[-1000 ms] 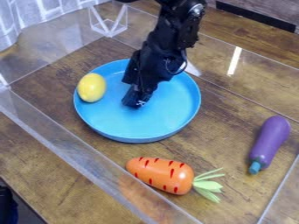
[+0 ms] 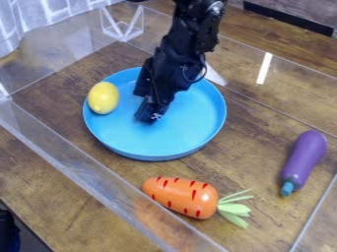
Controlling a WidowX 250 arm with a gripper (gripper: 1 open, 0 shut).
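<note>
My black gripper (image 2: 156, 98) is low over the blue plate (image 2: 171, 138), in its upper middle. Its fingers are dark and overlap one another, so whether anything lies between them is hard to see. A yellow egg-shaped object (image 2: 102, 98) sits on the plate's left part, just left of the gripper.
An orange toy carrot (image 2: 184, 195) lies in front of the plate. A purple toy eggplant (image 2: 303, 157) lies at the right. A clear plastic wall runs along the left and lower edge. Bare wood surrounds the plate at the right.
</note>
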